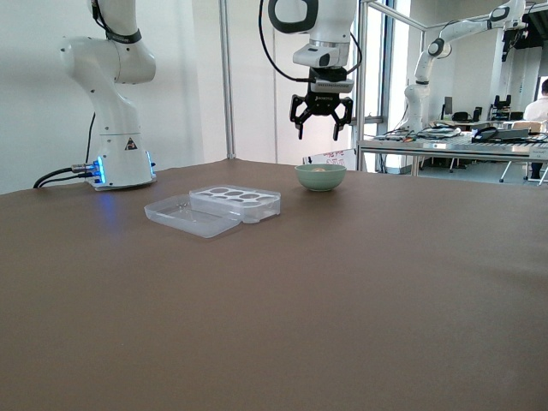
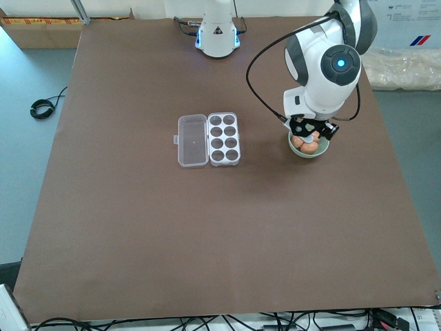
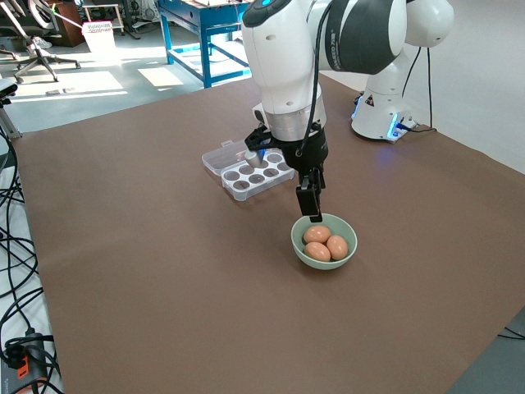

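My gripper (image 1: pixel 319 128) hangs above a pale green bowl (image 1: pixel 320 178), its two black fingers spread apart with nothing seen between them. The bowl holds several brown eggs (image 3: pixel 317 252), clearest in the right view and partly hidden under the gripper in the left view. A clear plastic egg box (image 2: pixel 224 139) lies open to the left of the bowl in the left view, its lid (image 2: pixel 193 141) flat on the table. Its round slots look empty.
My white arm (image 2: pixel 218 34) stands at the table's back edge, with cables at its base. The brown table (image 2: pixel 207 241) is otherwise clear. Cables run beyond the near edge in the left view.
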